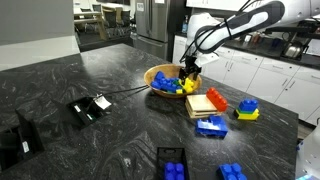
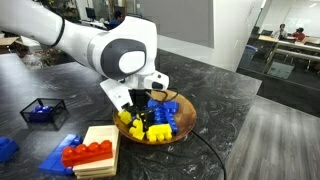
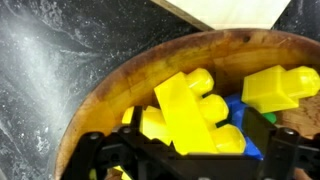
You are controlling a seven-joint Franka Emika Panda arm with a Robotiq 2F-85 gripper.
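Note:
A wooden bowl point(image 1: 152, 78) holds several yellow and blue toy bricks. My gripper reaches down into the bowl, open, its two dark fingers standing on either side of a yellow brick point(image 3: 182, 108). That brick lies tilted among the others, with round studs along one side. Another yellow brick point(image 3: 268, 90) rests to its right in the wrist view, with a blue brick point(image 3: 236, 108) partly hidden between them. In exterior view 2, the blue bricks point(image 2: 162, 114) fill the bowl's far side, and the gripper is over its near side.
Beside the bowl lie a light wooden block point(image 1: 202, 106), a red brick point(image 1: 219, 99) and a blue brick point(image 1: 211, 126). A blue-and-yellow stack point(image 1: 247, 109) stands farther right. A black crate point(image 1: 172, 157) sits at the front. The dark tabletop left of centre has a black device with a cable on it.

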